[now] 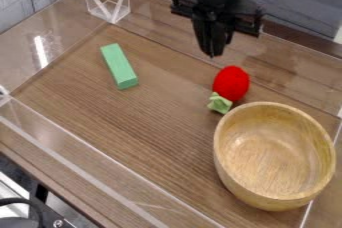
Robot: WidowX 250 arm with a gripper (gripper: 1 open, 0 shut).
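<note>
My gripper (214,24) hangs at the top centre of the view, raised over the back of the wooden table; whether it is open or shut is unclear. Below and a little to its right lies a red strawberry-like object (230,82) with a pale green end (219,102) toward the front. A light green block (119,65) lies left of centre.
A large tan bowl (271,154) fills the front right. A clear plastic bracket (107,5) stands at the back left. The middle and front left of the wooden table (120,152) are clear. Dark cables show at the left edges.
</note>
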